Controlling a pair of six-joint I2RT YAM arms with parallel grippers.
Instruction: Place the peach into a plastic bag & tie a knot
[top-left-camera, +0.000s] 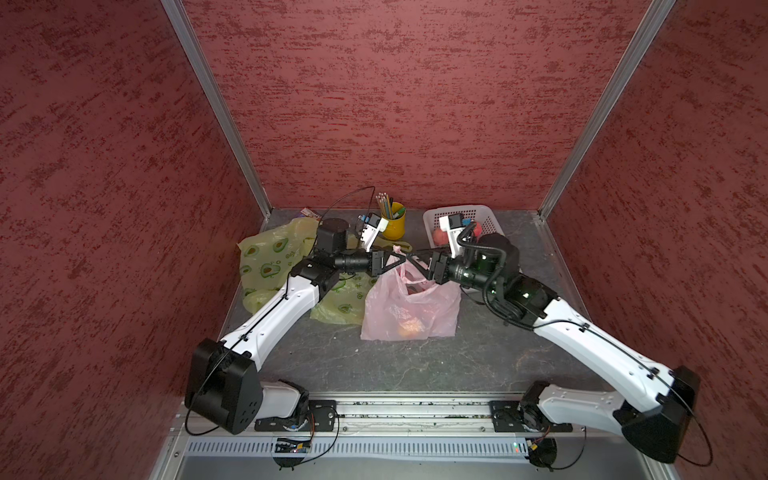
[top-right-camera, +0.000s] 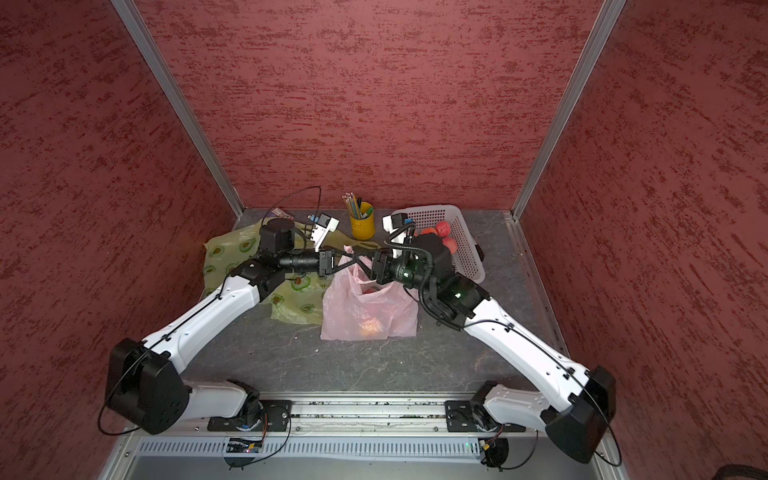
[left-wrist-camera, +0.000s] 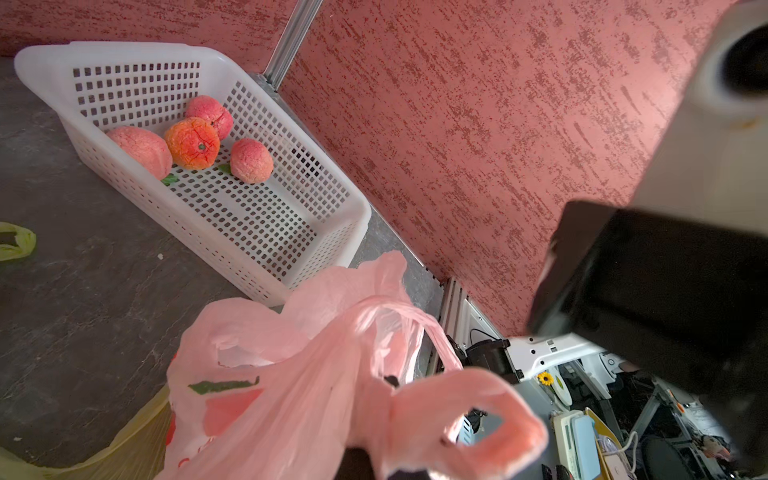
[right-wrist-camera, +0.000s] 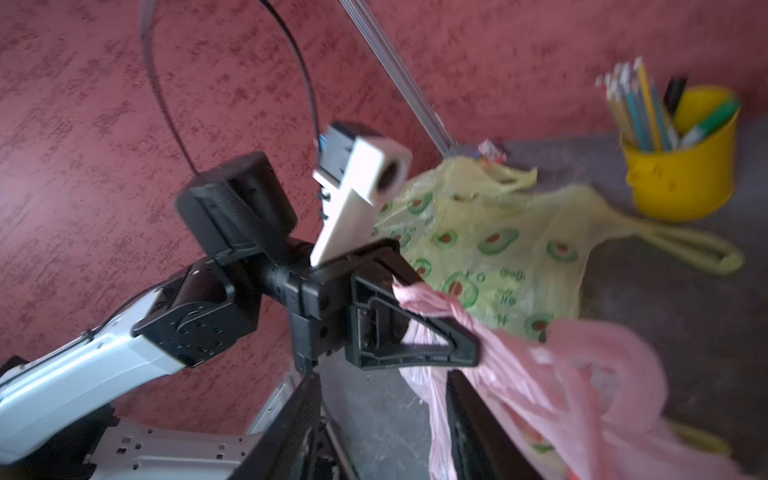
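Note:
A pink plastic bag stands on the table with an orange-red fruit showing through its lower side. In the right wrist view my left gripper is shut on a gathered part of the bag's top, and pink plastic hangs on both sides of its fingers. My right gripper is part open just in front of it, close to a hanging pink strand. Whether that strand lies between its fingers I cannot tell. A loose pink loop sticks out in the left wrist view, where the left fingers are mostly hidden.
A white basket with several peaches stands at the back right. A green avocado-print bag lies behind and left of the pink bag. The yellow pencil cup is at the back. The front of the table is clear.

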